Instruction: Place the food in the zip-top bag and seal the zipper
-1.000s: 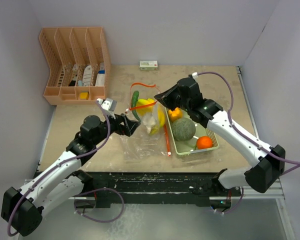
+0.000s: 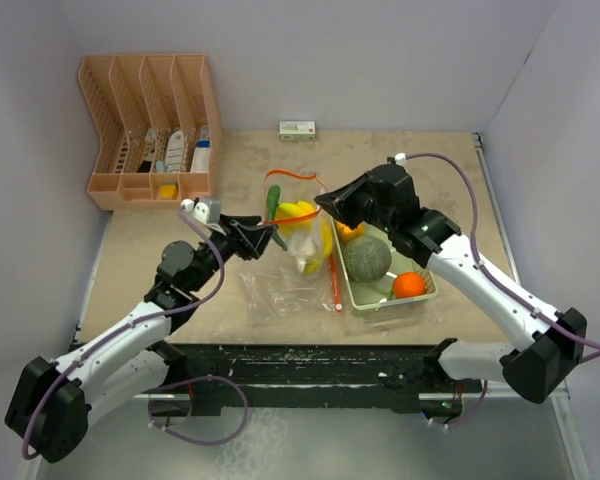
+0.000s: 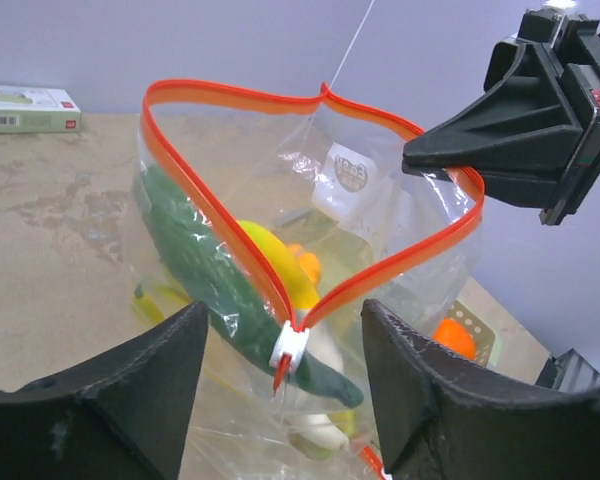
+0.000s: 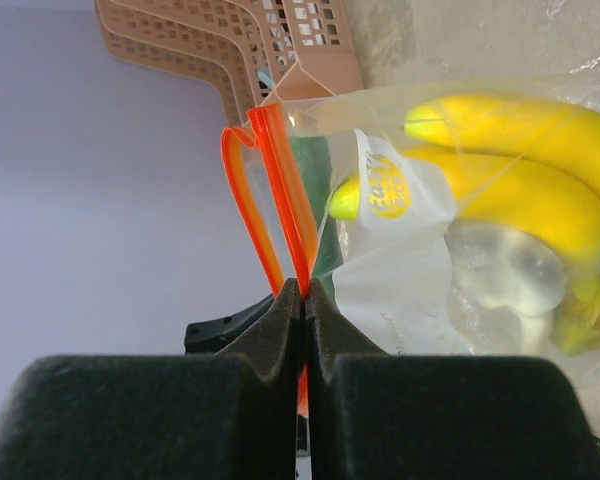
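The zip bag, with its orange zipper (image 3: pixel 400 261) gaping, holds a green cucumber (image 3: pixel 180 230) and yellow bananas (image 4: pixel 535 195); a white item shows behind the plastic too. My right gripper is shut on the bag's orange rim, holding it up. My left gripper stands part open around the near end of the zipper, where a white slider (image 3: pixel 290 345) sits between the fingers; contact is not clear.
A green tray (image 2: pixel 380 304) right of the bag holds a melon (image 2: pixel 366 258), an orange (image 2: pixel 409 285) and another orange-yellow item. A peach organizer (image 2: pixel 100 190) stands back left, a small box (image 2: pixel 297 130) at the back. The front-left tabletop is clear.
My left gripper has risen toward the bag's zipper end. My right gripper has shifted slightly right with the bag's rim.
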